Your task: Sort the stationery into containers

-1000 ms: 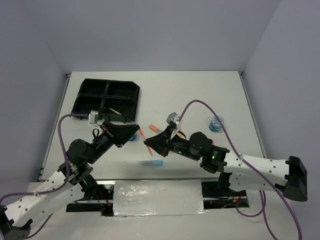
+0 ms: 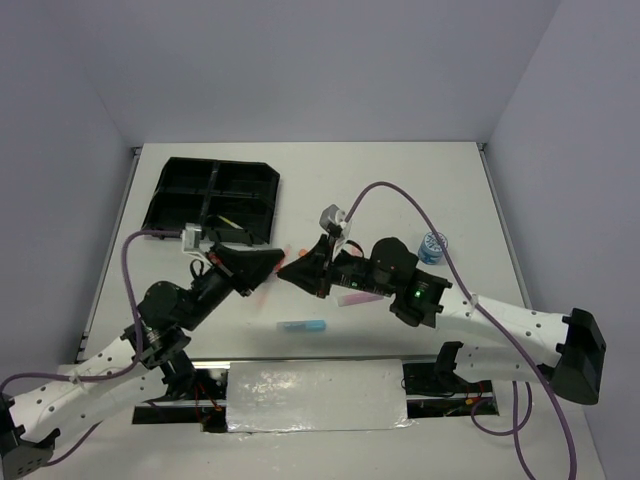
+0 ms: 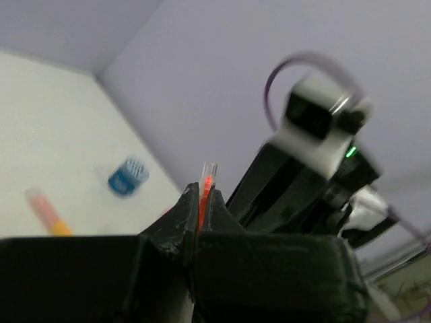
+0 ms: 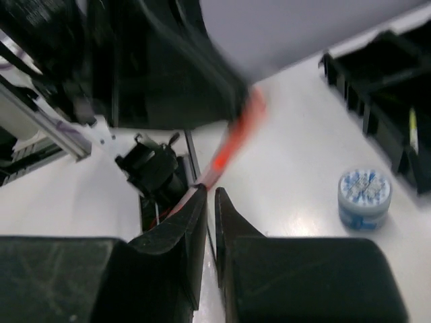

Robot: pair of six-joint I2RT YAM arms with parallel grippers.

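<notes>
A slim orange-red pen (image 3: pixel 207 192) rises from between the fingers of my left gripper (image 2: pixel 281 260), which is shut on it. In the right wrist view the pen (image 4: pixel 232 145) slants down from the left gripper, its lower part passing by the right fingertips. My right gripper is slightly open; whether the pen is between its fingers cannot be told. Both grippers meet closely above the table. The black divided tray (image 2: pixel 215 163) lies at the back left, a yellow-green pencil (image 2: pixel 230 221) inside. A blue marker (image 2: pixel 302 326) and a pink item (image 2: pixel 358 298) lie on the table.
One blue-and-white tub (image 2: pixel 433 247) stands at the table's right. Another tub (image 4: pixel 363 198) shows near the tray in the right wrist view. The table's back middle is clear. Side walls rise left and right, and the two arms crowd the centre.
My right gripper has moved up and left in the top view, closing in on the left one. The left gripper has shifted slightly right. The pen between them has swung and is now mostly hidden.
</notes>
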